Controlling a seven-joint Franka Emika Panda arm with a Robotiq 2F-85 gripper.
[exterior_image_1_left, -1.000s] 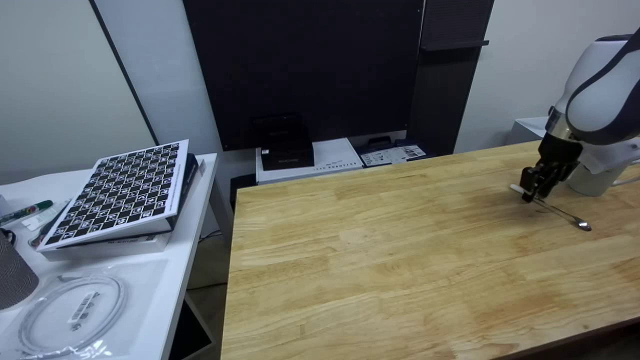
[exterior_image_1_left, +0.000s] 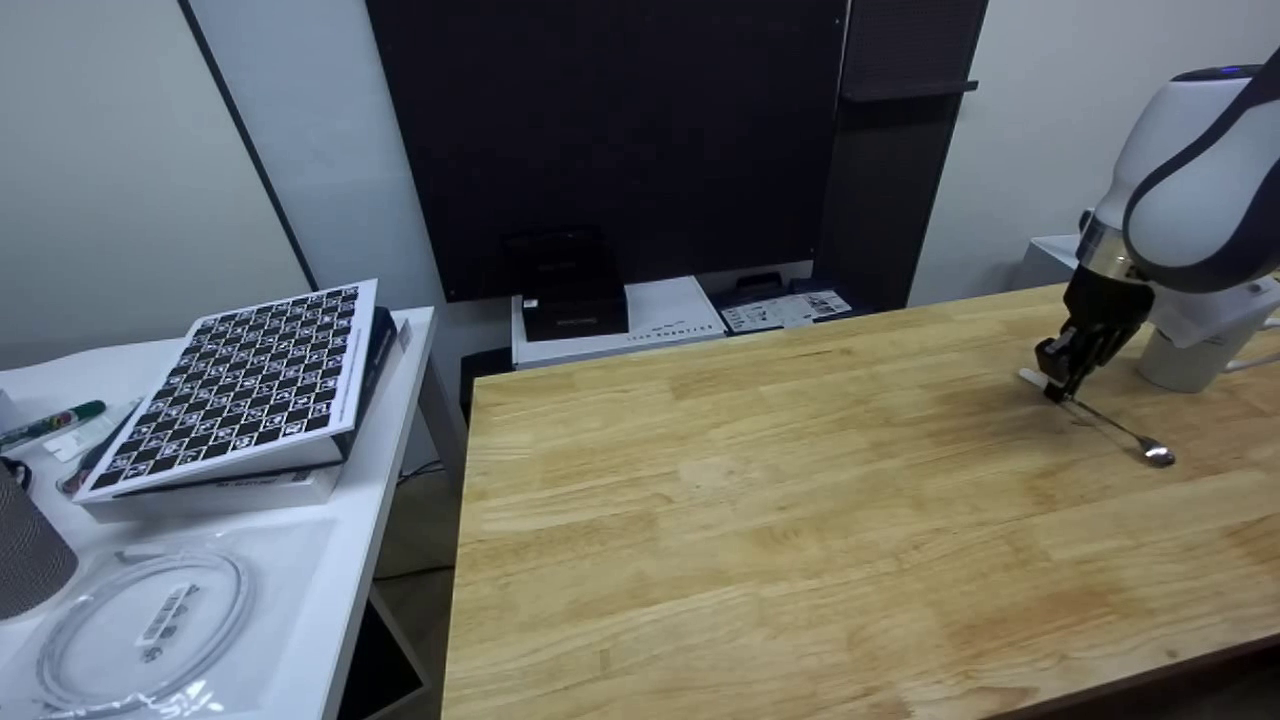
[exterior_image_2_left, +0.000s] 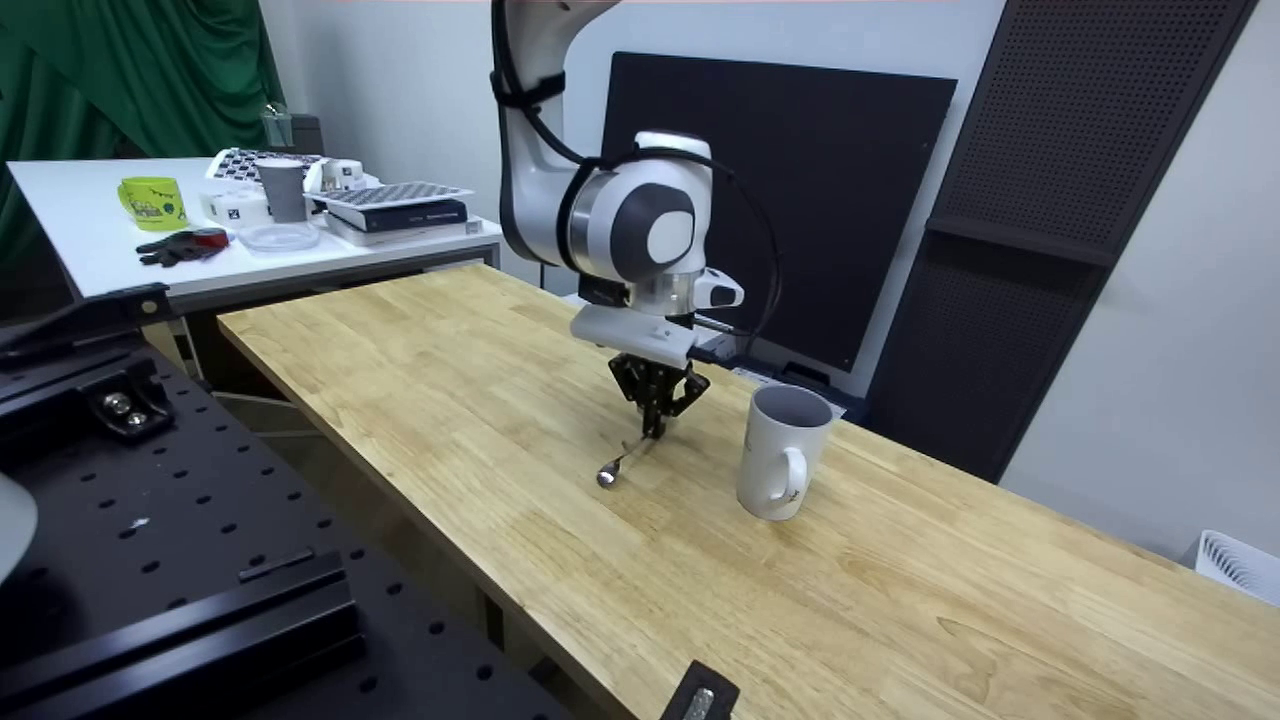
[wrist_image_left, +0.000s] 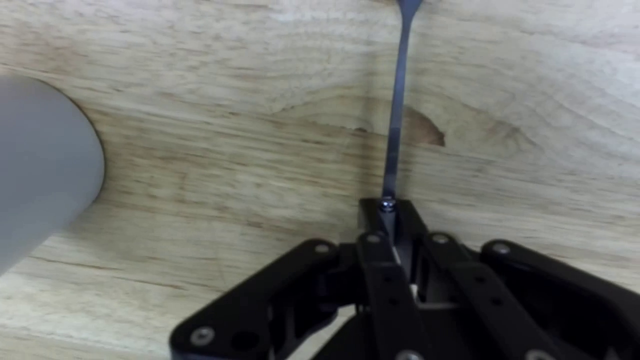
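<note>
A long thin metal spoon (exterior_image_1_left: 1153, 452) with a pale handle end lies slantwise, low over the wooden table. My gripper (exterior_image_1_left: 1057, 390) points down at its handle, near the pale end. In the wrist view the gripper is shut on the spoon handle (wrist_image_left: 398, 102), which runs up from between the fingertips and out at the top edge. In the second exterior view the bowl of the spoon (exterior_image_2_left: 608, 473) sits on the near side of the gripper (exterior_image_2_left: 653, 430). Whether the bowl touches the table is hard to tell.
A light grey mug (exterior_image_2_left: 768, 462) stands upright close by; its side (wrist_image_left: 45, 162) fills the left of the wrist view. Most of the wooden table (exterior_image_1_left: 768, 528) is bare. A white side table (exterior_image_1_left: 372, 480) holding boxes and a bagged cable is beyond its left end.
The gripper has shifted slightly left in the first exterior view. The spoon's bowl has moved a little left with it.
</note>
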